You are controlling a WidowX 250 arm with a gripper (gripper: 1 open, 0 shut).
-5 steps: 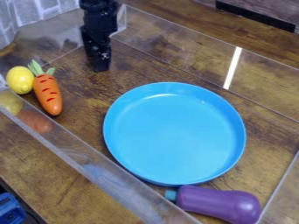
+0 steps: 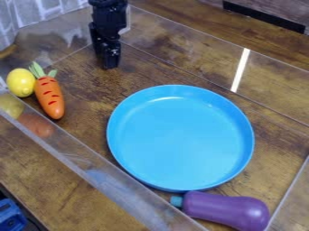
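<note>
My black gripper [image 2: 105,45] hangs at the top left of the camera view, low over the wooden surface; whether its fingers are apart is hard to make out. A yellow lemon [image 2: 21,82] and an orange toy carrot [image 2: 50,96] lie to its lower left, apart from it. A large blue plate [image 2: 180,135] sits at the centre right, and a purple eggplant [image 2: 227,210] lies below it at the bottom right.
Clear low walls [image 2: 79,162] border the work area. The wood between my gripper and the plate is bare, as is the area at the upper right. A blue object [image 2: 10,217] shows at the lower left edge.
My gripper has shifted very slightly at the top left; the toys and plate are unmoved.
</note>
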